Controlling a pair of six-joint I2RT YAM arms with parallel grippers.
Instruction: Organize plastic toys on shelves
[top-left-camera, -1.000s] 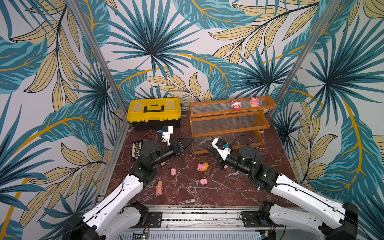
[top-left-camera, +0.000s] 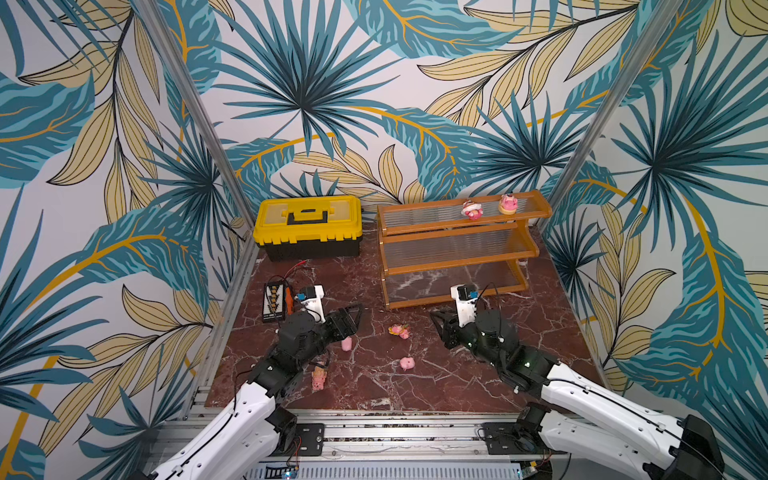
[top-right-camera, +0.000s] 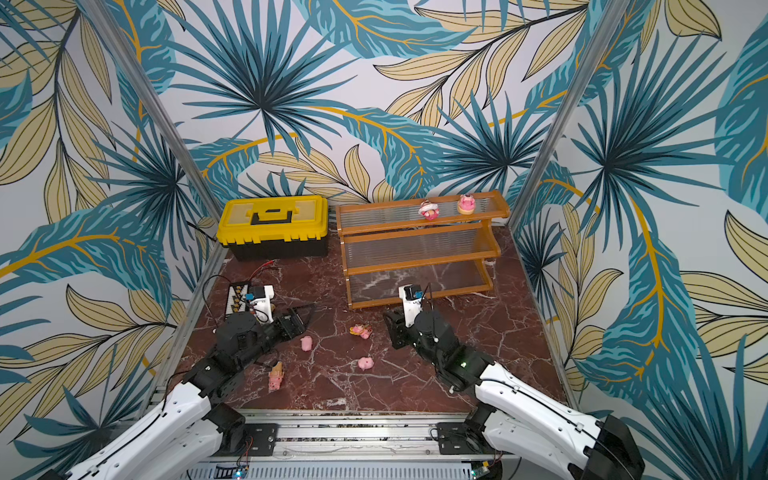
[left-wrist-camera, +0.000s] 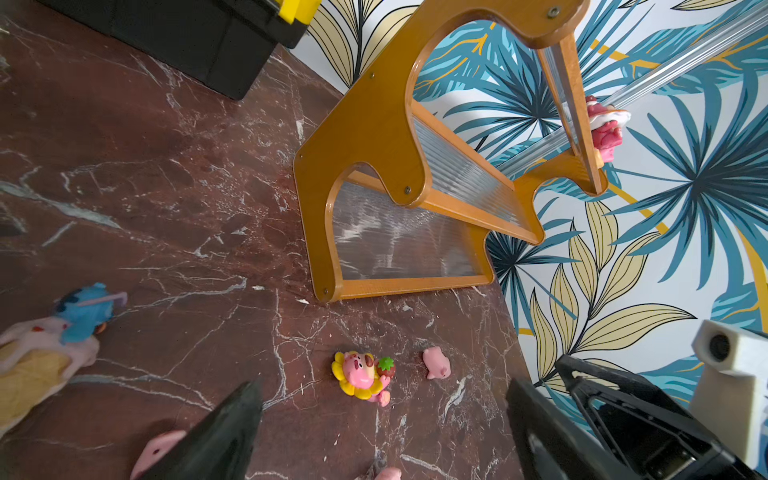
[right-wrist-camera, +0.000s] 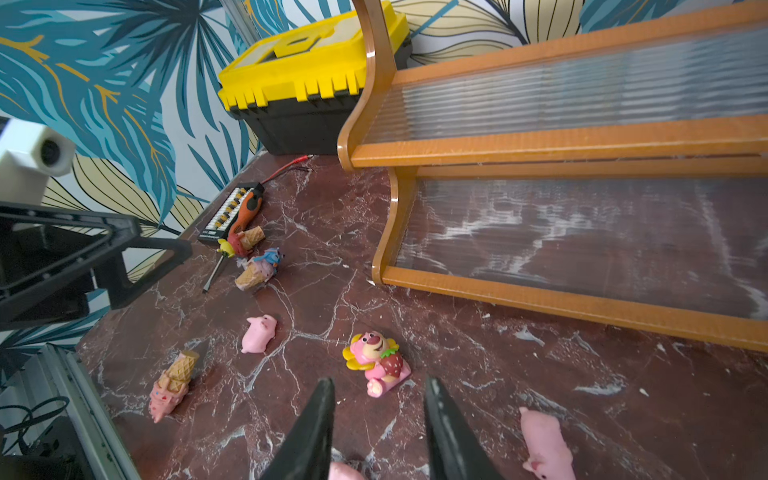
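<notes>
A pink toy with yellow petals and a strawberry (right-wrist-camera: 389, 364) lies on the table in front of the shelf (right-wrist-camera: 560, 304). My right gripper stands partly open to its right, pointing down, with nothing held between its fingers. My left gripper is wide open and empty, left of that toy in the top left view. Pink pigs rest on the marble: one at left (right-wrist-camera: 258, 333), another at right (right-wrist-camera: 546, 448). Three cone toys (right-wrist-camera: 172, 385) lie on the left side. Two pink toys (top-left-camera: 473, 210) occupy the top shelf.
A yellow-lidded toolbox (top-left-camera: 308, 224) stands at the back left. In front of it are a bit case (top-left-camera: 274, 301) and an orange-handled screwdriver (right-wrist-camera: 248, 209). Both lower shelf tiers look empty, and the table right of my right gripper is mostly clear.
The yellow-petalled toy has turned and shifted slightly left on the table.
</notes>
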